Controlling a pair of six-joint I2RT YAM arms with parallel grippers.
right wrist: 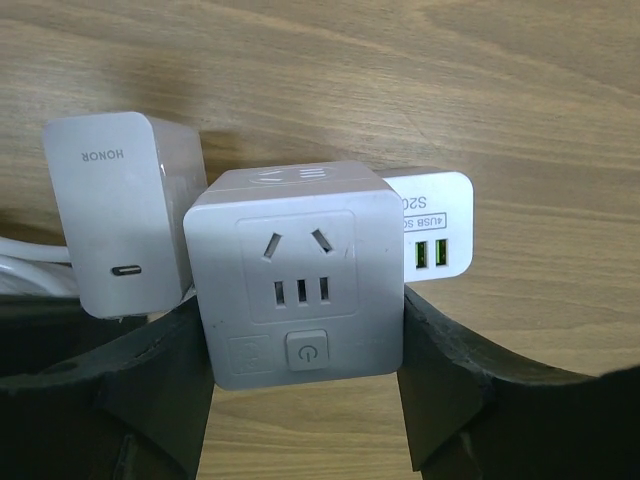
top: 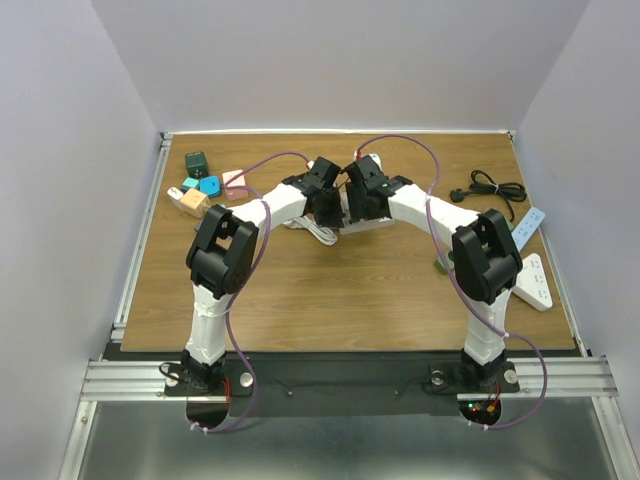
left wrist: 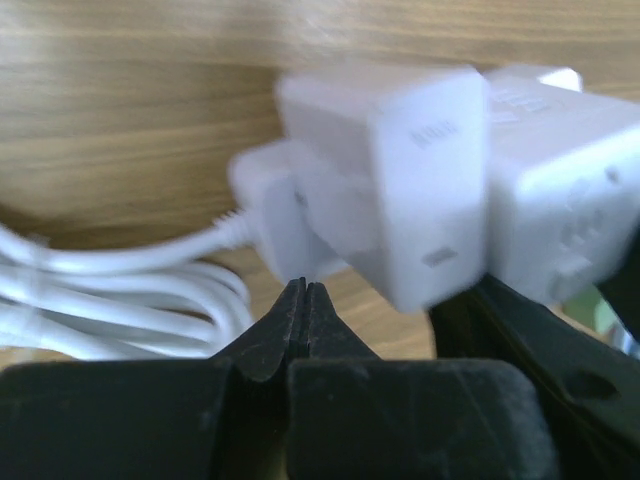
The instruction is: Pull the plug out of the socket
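A white socket cube [right wrist: 300, 285] with slots and a power button fills the middle of the right wrist view. My right gripper is shut on it, a finger against each side. Just left of the cube is the white HONOR plug [right wrist: 105, 210]; whether its prongs are in the socket cannot be seen. In the left wrist view the plug [left wrist: 385, 185] stands close beside the socket [left wrist: 560, 180]. My left gripper is shut just below the plug's lower edge, with nothing showing between its fingertips.
A bundled white cable [left wrist: 120, 300] lies by the left gripper. Small blocks [top: 195, 203] sit at the left of the table, with a black cord [top: 492, 188] and white power strip [top: 533, 282] at the right. The front middle is clear.
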